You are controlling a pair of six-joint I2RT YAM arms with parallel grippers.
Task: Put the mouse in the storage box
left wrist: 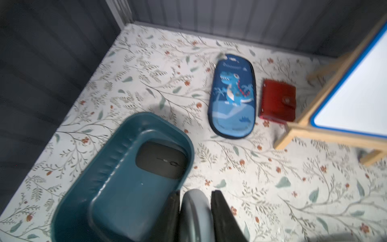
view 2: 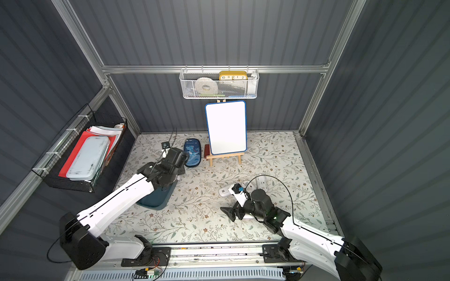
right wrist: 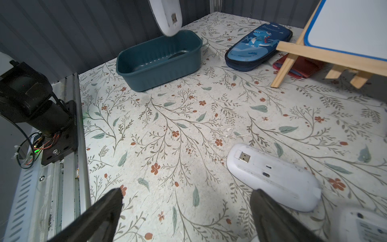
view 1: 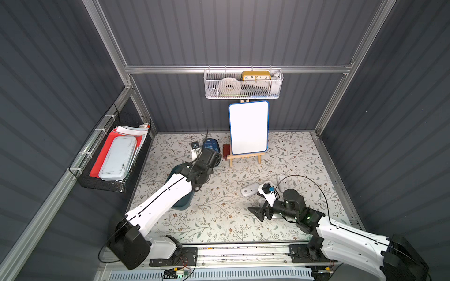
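A white mouse (left wrist: pixel 196 219) is clamped between the fingers of my left gripper. Seen from the right wrist, that white mouse (right wrist: pixel 166 18) hangs above the teal storage box (right wrist: pixel 167 66). In the left wrist view it appears by the right wall of the storage box (left wrist: pixel 117 201), where a black mouse (left wrist: pixel 161 160) lies at the far end. The left arm covers the held mouse in the top left view. My right gripper is open and empty, low over the table; white mice (right wrist: pixel 274 176) (view 1: pixel 250 189) lie beside it.
Behind the box lie a blue dinosaur case (left wrist: pixel 233 96) and a red wallet (left wrist: pixel 278 100). The easel with a whiteboard (view 1: pixel 249 126) stands at the back. A black wire basket (view 1: pixel 100 182) hangs on the left wall.
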